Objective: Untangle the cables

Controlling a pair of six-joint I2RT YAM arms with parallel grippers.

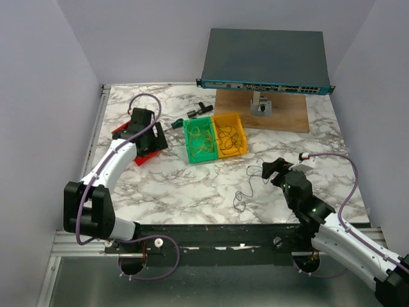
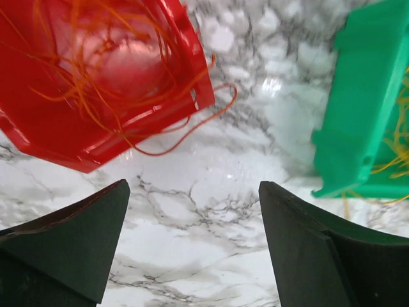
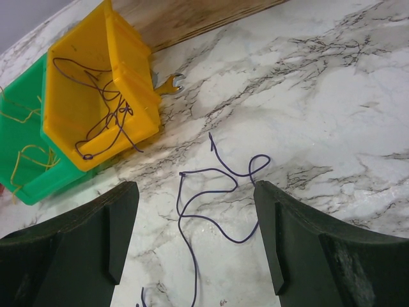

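My left gripper stands open over bare marble beside the red bin (image 2: 144, 121), with nothing between its fingers. Orange cables (image 2: 83, 70) lie tangled in that bin, and one loop hangs over its rim. At the right, my right gripper is open and empty above a thin dark cable (image 3: 192, 259), which lies in loose, crossing loops on the table. Dark cables (image 3: 118, 114) are bunched in the yellow bin (image 3: 137, 80); one end sticks out over the edge. Yellow cables (image 1: 200, 135) lie in the green bin (image 1: 192, 155).
Behind the yellow bin a rack switch (image 1: 262, 61) stands above a wooden board (image 1: 287, 115). Dark tools (image 1: 203, 109) lie at the back, and a small wrench (image 3: 171, 84) is beside the yellow bin. The front middle of the table has the thin dark cable lying on it.
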